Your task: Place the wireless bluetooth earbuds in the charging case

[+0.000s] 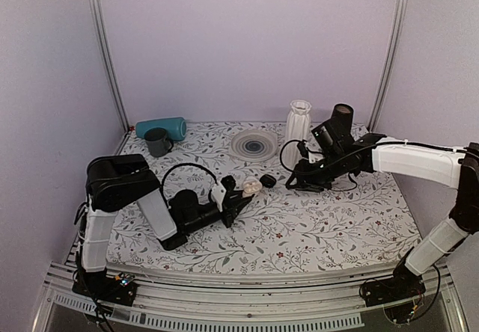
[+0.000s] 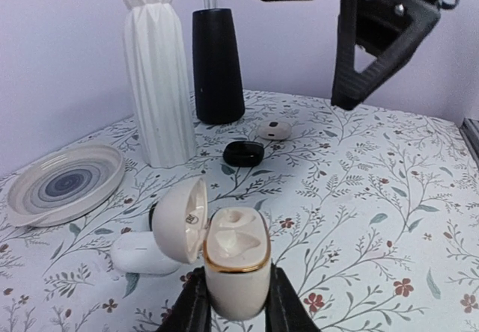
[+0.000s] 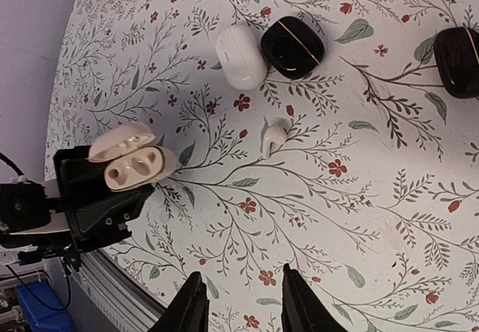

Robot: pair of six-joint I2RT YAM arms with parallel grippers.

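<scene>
The white charging case [image 2: 236, 257] is held upright between the fingers of my left gripper [image 1: 244, 195], its lid [image 2: 182, 220] standing open. Two hollows show in the top of the case [image 3: 136, 169] in the right wrist view; I cannot tell whether an earbud sits in either. A single white earbud [image 3: 275, 137] lies loose on the patterned table, to the right of the case in that view. My right gripper is open above bare table, nothing between its fingers, apart from both earbud and case.
A closed white case [image 3: 241, 57] and a black case [image 3: 293, 46] lie side by side; another black case [image 3: 458, 61] is farther right. A plate [image 1: 253, 145], white vase [image 1: 298, 123] and dark mug [image 1: 157, 142] stand at the back, and a teal cup lies on its side there. The front right is clear.
</scene>
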